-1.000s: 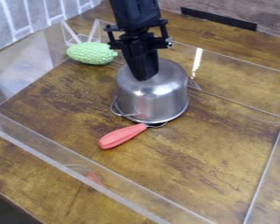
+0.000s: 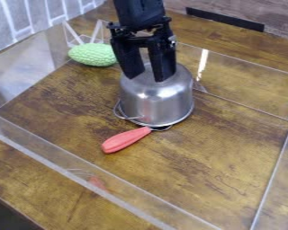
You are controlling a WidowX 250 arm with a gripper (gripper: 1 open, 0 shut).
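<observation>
My black gripper (image 2: 146,56) hangs over the top of an upturned steel pot (image 2: 157,99), its fingers open and pointing down, one at the left and one at the right over the pot's top. Whether they touch the metal is unclear. A pink-red handled object (image 2: 126,140) lies in front of the pot, its far end by the pot's lower edge.
A green corn-like toy (image 2: 93,54) lies behind left, beside a white wire piece (image 2: 80,38). Clear panels border the wooden table (image 2: 207,171), whose front and right are largely free.
The gripper has opened over the pot, so both fingers now show apart. The pot and the other objects have stayed in place.
</observation>
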